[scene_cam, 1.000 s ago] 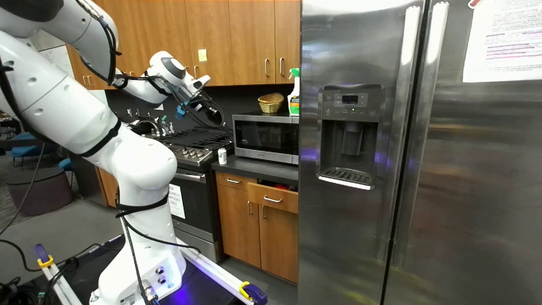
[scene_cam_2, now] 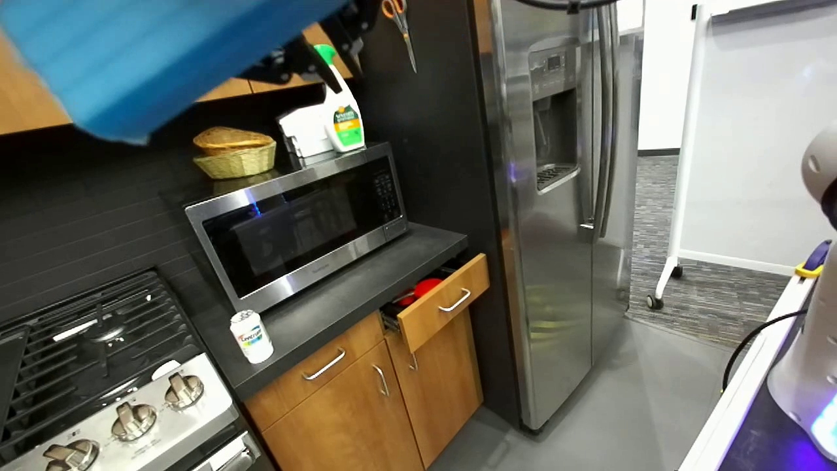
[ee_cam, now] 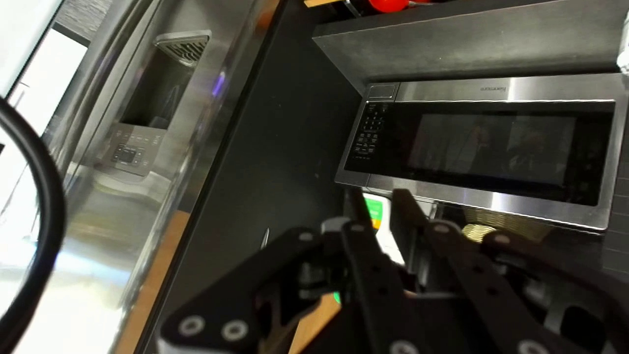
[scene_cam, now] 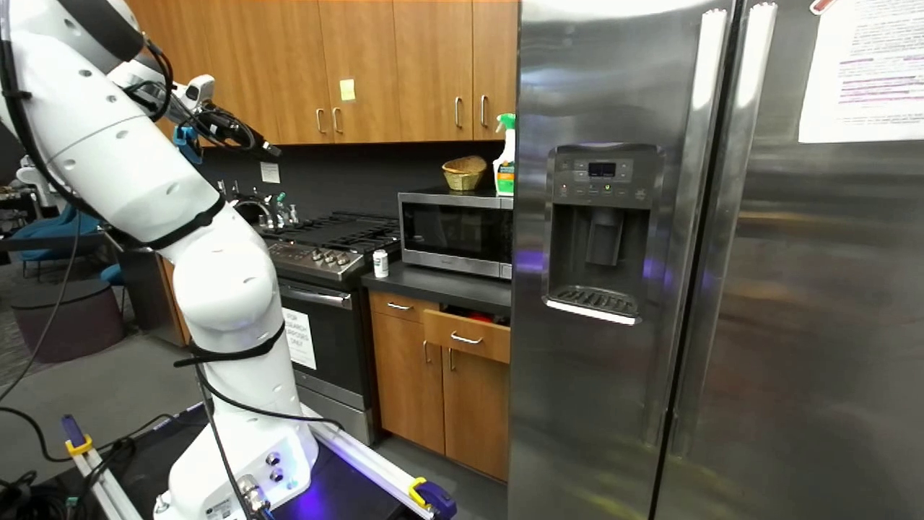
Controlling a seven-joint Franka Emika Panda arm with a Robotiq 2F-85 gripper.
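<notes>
In the wrist view my gripper has a narrow gap between its dark fingertips, with nothing seen held there. Behind that gap, some way off, is the white and green spray bottle (ee_cam: 376, 212). Exterior view 1 has the gripper (scene_cam: 272, 151) high in the air, level with the bottom of the upper cabinets. A drawer (scene_cam: 468, 336) under the counter stands pulled out, and red items (scene_cam_2: 426, 287) lie inside it. On the counter's left end stands a white bottle (scene_cam_2: 251, 336), upright and apart from the gripper.
A microwave (scene_cam_2: 302, 224) sits on the counter, with a wicker basket (scene_cam_2: 237, 161) on top beside the spray bottle. To its right rises the steel fridge (scene_cam: 598, 390); the stove (scene_cam: 325, 251) is to its left. Scissors (scene_cam_2: 404, 27) hang on the dark panel.
My arm has swung up and back to the left, lifting the gripper away from above the stove. The drawer, bottles and basket have not moved.
</notes>
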